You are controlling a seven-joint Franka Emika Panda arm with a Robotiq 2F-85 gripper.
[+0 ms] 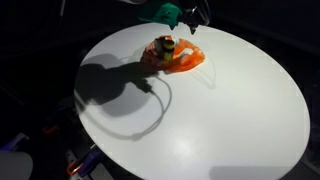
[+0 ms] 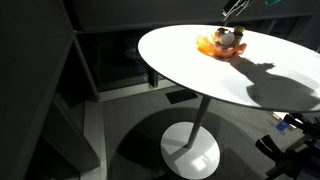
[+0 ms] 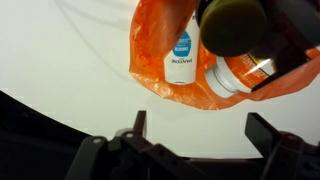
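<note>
An orange plastic bag (image 1: 186, 60) lies on the far part of the round white table. In the wrist view, a white bottle with a blue label (image 3: 182, 58) rests on the bag. Beside it is an orange-and-white bottle with a white lid (image 3: 222, 80). A container with a dark yellowish round top (image 3: 232, 22) stands closest to the camera, partly cut off by the frame. My gripper is open, its fingers wide apart with only bare table showing between them. In exterior view 1 the gripper (image 1: 184, 27) hangs above the bag.
Most of the white table (image 1: 220, 120) is bare, apart from the arm's shadow on its left. The table stands on one central post (image 2: 199, 122). Its curved edge drops to dark floor. Several small items lie on the floor at the lower left in exterior view 1.
</note>
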